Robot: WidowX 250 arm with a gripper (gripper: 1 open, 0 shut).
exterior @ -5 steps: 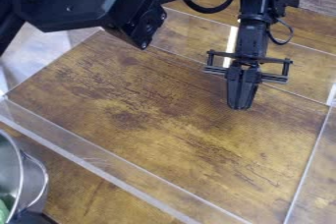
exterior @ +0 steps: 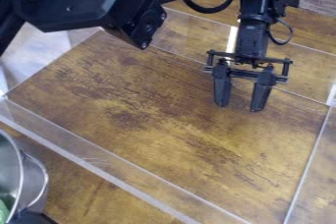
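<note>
My gripper (exterior: 242, 94) hangs at the right of the camera view, low over the wooden surface (exterior: 144, 130), with its two dark fingers apart and nothing between them. The black arm (exterior: 98, 2) reaches in from the upper left.
A metal pot (exterior: 31, 177) with something green inside stands at the lower left edge. Clear strips border the wooden surface, and its middle is bare. A white area lies at the upper left.
My gripper's fingers have spread apart from a closed position. The arm looks otherwise in the same place.
</note>
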